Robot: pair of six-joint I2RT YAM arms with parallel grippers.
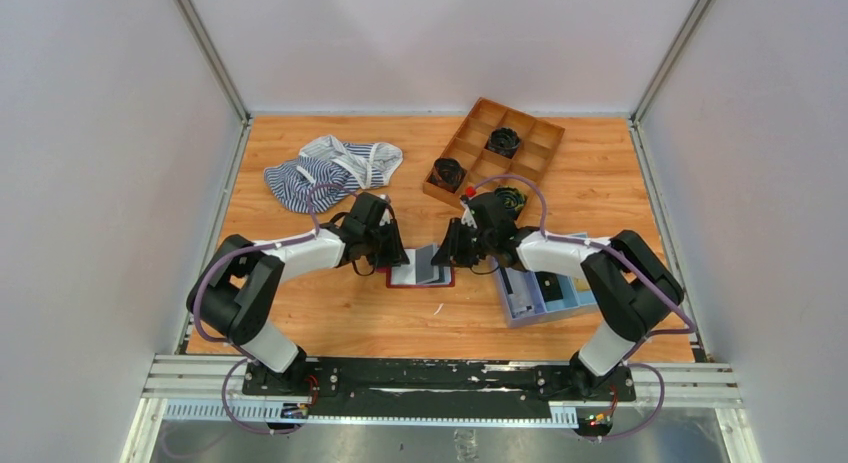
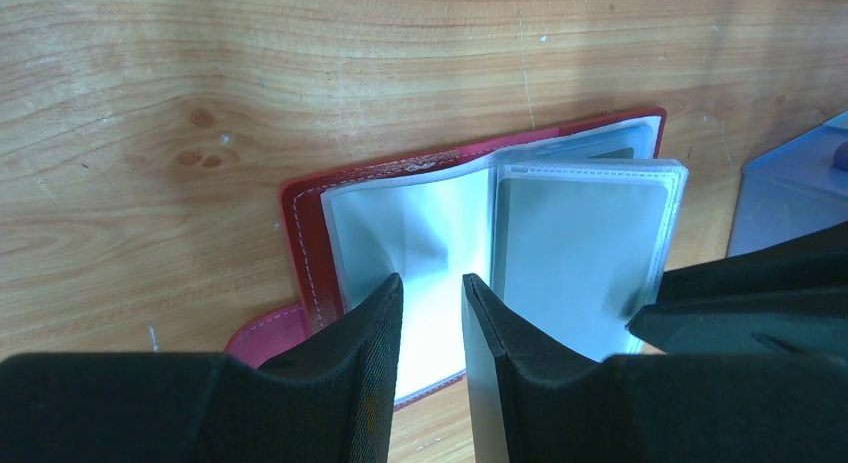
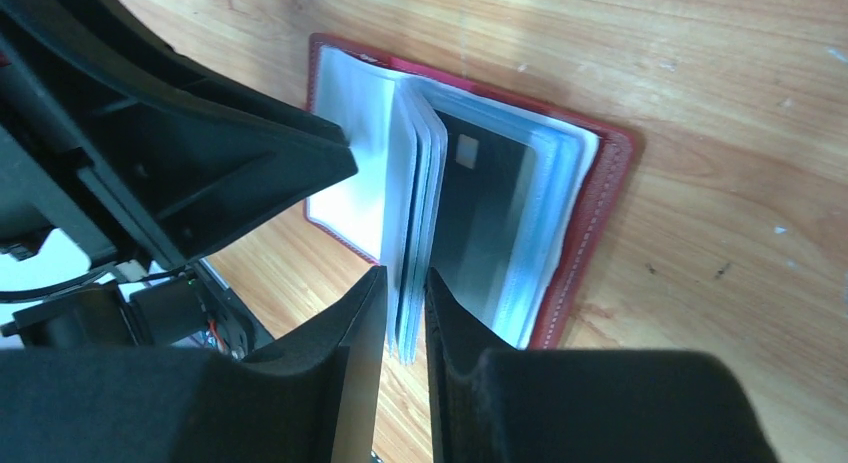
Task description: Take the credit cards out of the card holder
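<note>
The dark red card holder point(image 2: 300, 223) lies spread on the table between my two grippers, its clear sleeves showing in both wrist views. Over its white left side, my left gripper is part open with nothing between its fingers. Several sleeve pages point(image 3: 425, 193) are lifted and stand nearly on edge. Their near ends are between the fingers of my right gripper, which is part open; a firm hold does not show. Under the raised pages, a dark card point(image 3: 480, 203) rests in a clear pocket on the right side.
A bluish box point(image 1: 535, 318) stands close to the right of the holder, under the right arm. Behind are a wooden compartment tray point(image 1: 540, 143) and a striped cloth point(image 1: 320, 178). Table in front of the holder is mostly bare.
</note>
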